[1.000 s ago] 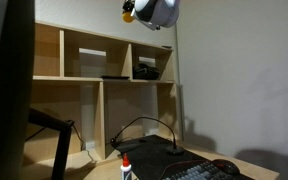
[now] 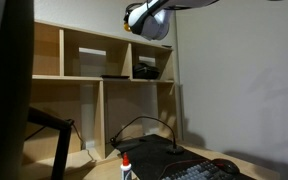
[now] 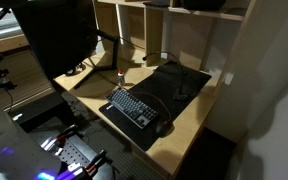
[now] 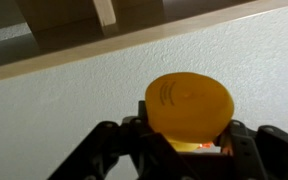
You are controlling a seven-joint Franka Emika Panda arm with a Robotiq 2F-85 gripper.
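Observation:
A rounded orange-yellow object (image 4: 189, 105) fills the middle of the wrist view, its top facing the camera. Around it are the black fingers of my gripper, shut on it. In exterior view 1 the gripper (image 2: 130, 18) is high up, level with the top of the shelf unit, and only a small orange patch of the object (image 2: 127, 26) shows. What the object is, I cannot tell. Exterior view 2 shows neither the gripper nor the object clearly.
The wooden shelf unit (image 2: 103, 79) stands behind the desk. Below are a white bottle with a red cap (image 2: 126, 170), a keyboard (image 3: 134, 106), a mouse (image 3: 164, 128) and a desk microphone (image 2: 142, 119). A plain wall (image 2: 244, 80) rises at the right.
The arm's end has tilted and come slightly lower in exterior view 1, and more of the arm shows toward the upper right. The orange object is still in the gripper. The desk is unchanged.

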